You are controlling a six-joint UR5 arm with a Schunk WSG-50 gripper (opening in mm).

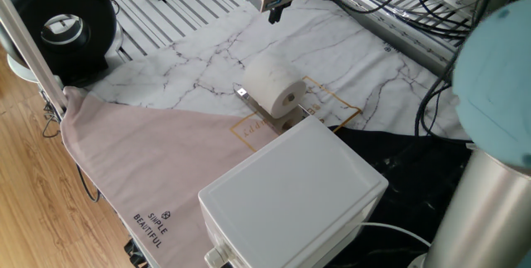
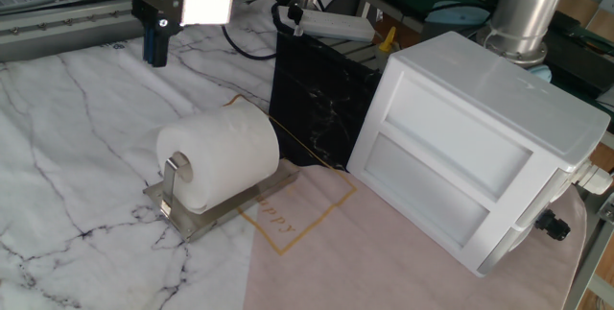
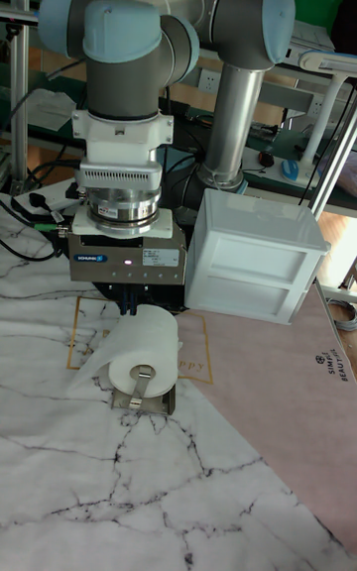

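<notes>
A white toilet paper roll [image 2: 227, 156] lies on its side on a metal holder [image 2: 195, 222], which stands on the marble-patterned cloth. In the third exterior view a loose sheet of paper [image 3: 103, 352] hangs out to the roll's left. My gripper [image 1: 277, 14] points downward, clear of the roll and on its far side in the first view. Its dark fingers [image 2: 154, 49] hang above the cloth, up and left of the roll in the second view. In the third view the fingers look close together behind the roll, and whether they meet is unclear. Nothing shows held.
A white drawer box [image 1: 294, 192] stands close beside the holder. Behind it in the second view is a black cloth area [image 2: 321, 99]. A black ring-shaped object [image 1: 62, 29] sits at the far left. The pink cloth part [image 1: 145, 156] has the white drawer box standing on it.
</notes>
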